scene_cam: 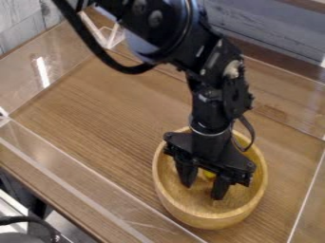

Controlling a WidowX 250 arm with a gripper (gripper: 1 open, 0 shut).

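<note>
A black robot arm reaches down from the top into a tan round bowl (210,211) at the lower middle right. Its gripper (206,180) is low inside the bowl, its fingers apart around a small yellow object (208,174), which is mostly hidden by the gripper. Whether the fingers touch the object cannot be told.
The wooden table (89,133) is clear to the left and at the right behind the bowl. A white object (105,28) stands at the far upper left. Dark cables lie at the lower left corner.
</note>
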